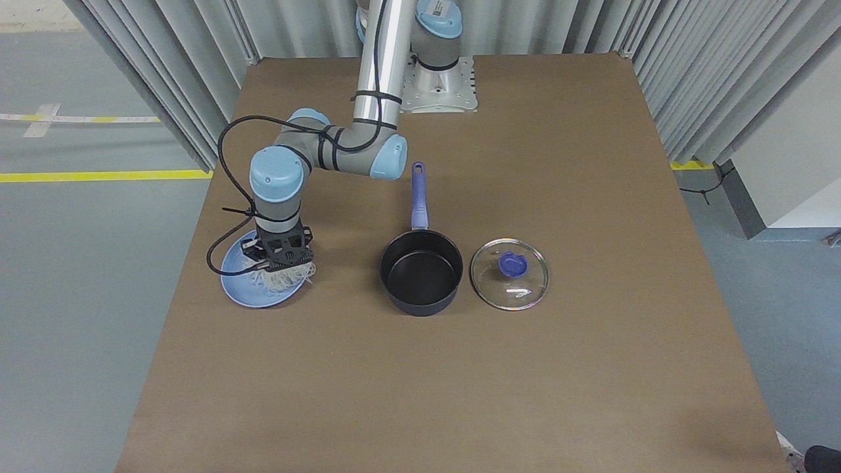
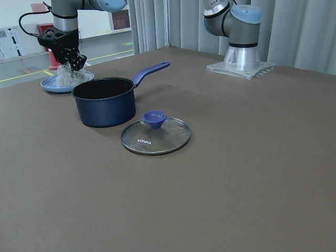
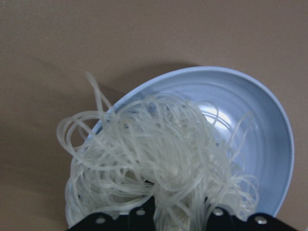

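Note:
A pale blue plate [image 1: 242, 290] holds a loose heap of translucent white noodles [image 3: 144, 159], some strands hanging over its rim. My black gripper is down in the noodles, which lie between its dark finger parts at the bottom of the wrist view; whether it is closed on them is hidden. In the front view the gripper body [image 1: 277, 248] covers the back of the plate. Right of the plate stands a dark blue saucepan [image 2: 105, 110], empty, its handle pointing back. Right of the pan lies a glass lid [image 1: 498, 288] with a blue knob.
The brown table [image 1: 441, 378] is clear in front of the pan and lid and to their right. The robot's base plate [image 1: 437, 101] sits at the back edge, before a grey curtain.

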